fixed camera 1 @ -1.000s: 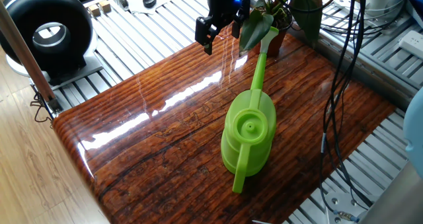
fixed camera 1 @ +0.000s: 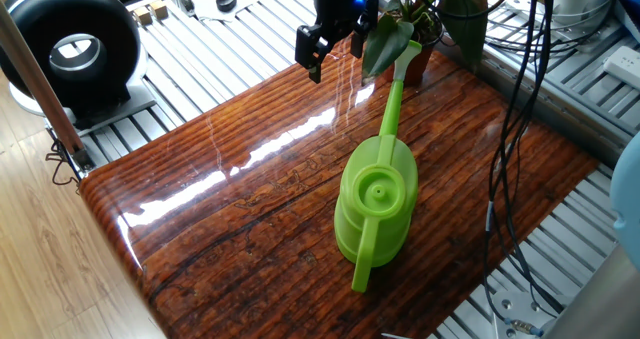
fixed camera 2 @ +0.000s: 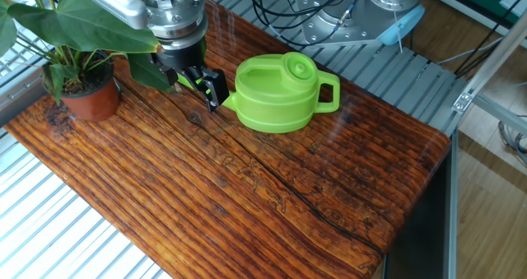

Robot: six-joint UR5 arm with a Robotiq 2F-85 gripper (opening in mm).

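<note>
My gripper [fixed camera 1: 336, 63] hangs above the far edge of the wooden board, its black fingers spread apart and nothing visible between them. A green watering can [fixed camera 1: 372, 214] stands upright on the board, its spout reaching toward the potted plant and its handle pointing the opposite way. In exterior view 2, the gripper [fixed camera 2: 194, 86] overlaps part of the spout, while the can's body [fixed camera 2: 276, 106] and handle [fixed camera 2: 333, 95] are in plain sight. The plant's brown pot [fixed camera 2: 92, 103] stands on a corner of the board, with broad leaves [fixed camera 2: 86, 25] spreading close to the arm.
Black cables [fixed camera 1: 515, 129] hang down beside the board. A round black object [fixed camera 1: 70, 49] stands on the slatted metal table past the board's far-left side. Much of the wooden board [fixed camera 2: 272, 197] is bare. The arm's metal base [fixed camera 2: 329, 32] sits behind the can in exterior view 2.
</note>
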